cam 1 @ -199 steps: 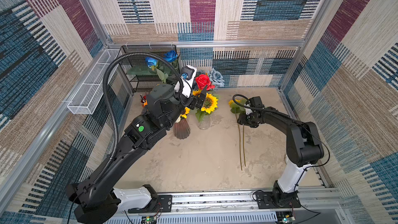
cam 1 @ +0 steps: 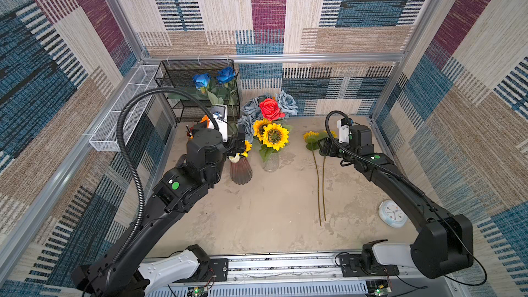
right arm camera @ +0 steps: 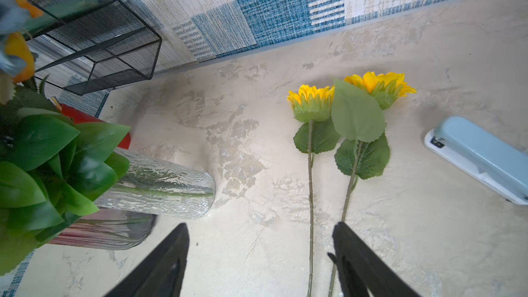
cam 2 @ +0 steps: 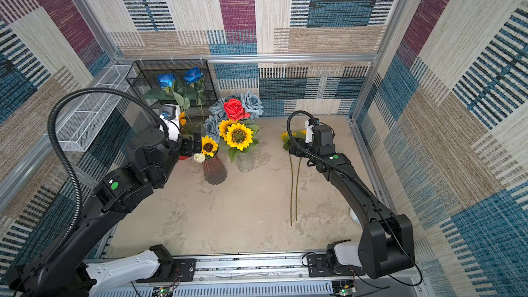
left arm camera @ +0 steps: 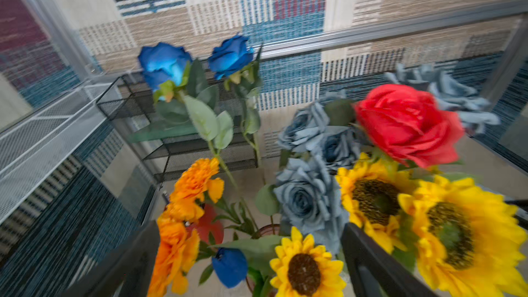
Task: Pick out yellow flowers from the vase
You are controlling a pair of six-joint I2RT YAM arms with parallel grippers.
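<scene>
Sunflowers [cam 1: 275, 135] stand among blue-grey roses and a red rose in the clear vase [cam 1: 270, 164]; a smaller sunflower [cam 2: 209, 146] is in the brown vase [cam 2: 214, 171] to its left. My left gripper is open over these flowers, its fingers either side of an orange flower, a blue bud and the small sunflower, gripping none. Two long-stemmed sunflowers [right arm camera: 310, 107] lie on the table. My right gripper is open above their stems, holding neither.
A black wire rack [cam 1: 181, 68] with blue roses stands at back left, a white basket [cam 1: 110, 138] beside it. A stapler [right arm camera: 478, 154] lies right of the loose sunflowers; a round white object [cam 1: 392, 213] is at front right. The front middle is clear.
My left gripper has moved leftward from over the clear vase's sunflower. My right arm has risen and swung its elbow rightward and to the front, lifting its gripper above the loose sunflowers.
</scene>
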